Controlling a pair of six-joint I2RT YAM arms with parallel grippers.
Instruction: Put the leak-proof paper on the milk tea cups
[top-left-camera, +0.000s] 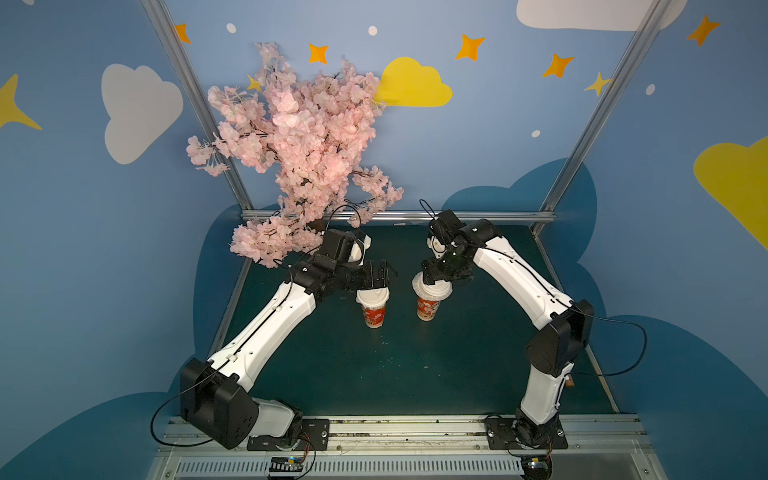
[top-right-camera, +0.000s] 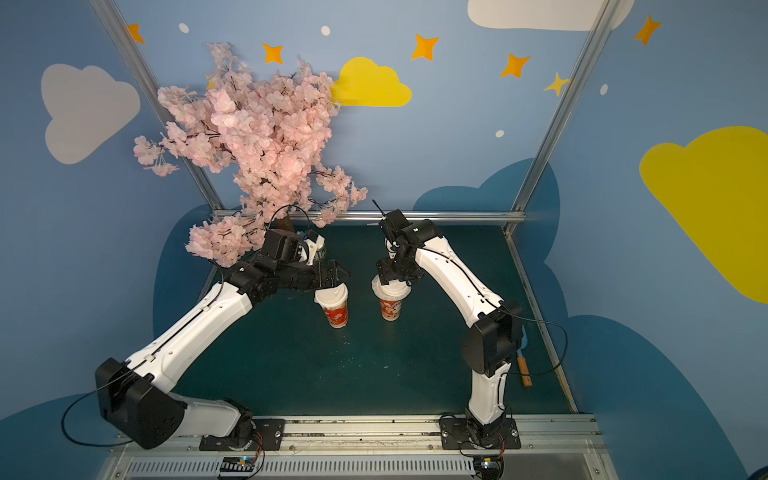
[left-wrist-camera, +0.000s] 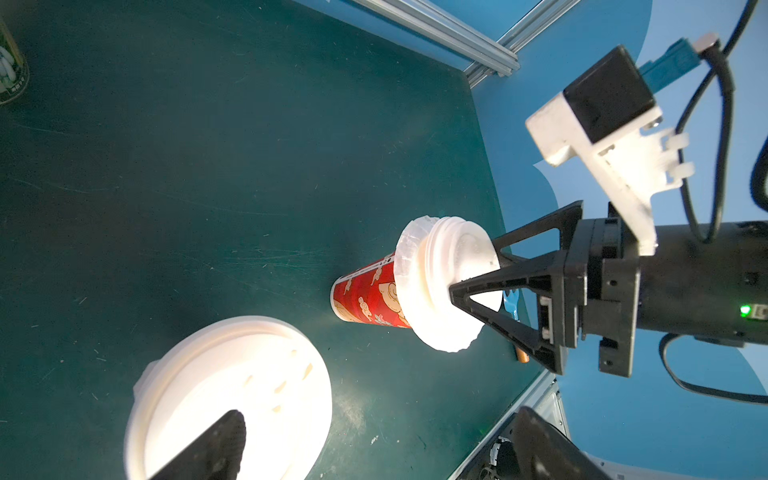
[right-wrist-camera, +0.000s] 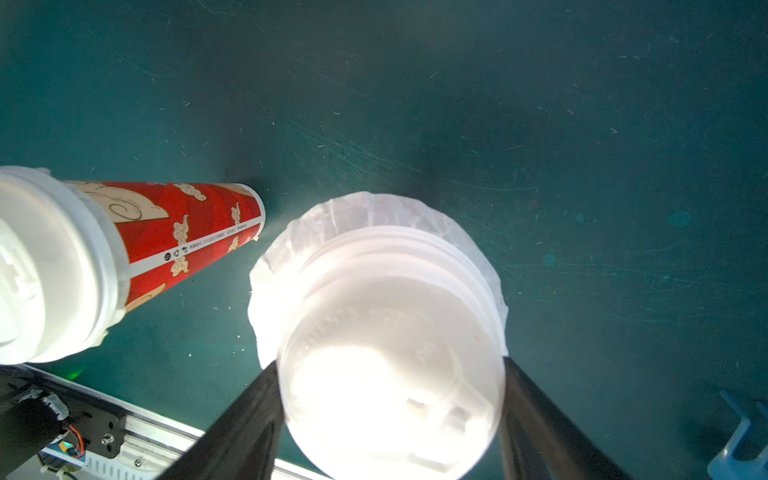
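Two red milk tea cups stand upright, side by side. The left cup (top-left-camera: 373, 314) wears a white lid (left-wrist-camera: 268, 376); whether paper lies under it I cannot tell. Above and behind it my left gripper (top-left-camera: 390, 274) is open, its fingers apart with nothing held between them. On the right cup (top-left-camera: 427, 309) a thin white leak proof paper (right-wrist-camera: 368, 209) spreads under a white lid (right-wrist-camera: 392, 360), its crinkled edge sticking out around the rim. My right gripper is open, one finger on either side of that lid, close to its edges.
A blue fork with a wooden handle (top-right-camera: 524, 372) lies at the right edge of the table. A green can (left-wrist-camera: 9, 68) stands at the far left of the left wrist view. Pink blossoms (top-left-camera: 308, 144) hang at the back left. The front middle of the table (top-left-camera: 400, 368) is clear.
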